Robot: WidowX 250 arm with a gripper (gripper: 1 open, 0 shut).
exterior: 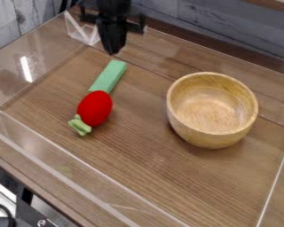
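Observation:
My gripper point(111, 32) is at the top centre, dark and blurred; whether it is open or shut is unclear. Below it a green bar point(107, 77) lies on the wooden floor, apart from the gripper. Just below that lies a red oval object point(93, 108) with a short green end point(81, 126) at its lower left.
A large tan bowl point(209, 109) stands at the right. The wall of the wooden workspace point(265, 55) runs along the back. The lower middle and right of the floor are clear.

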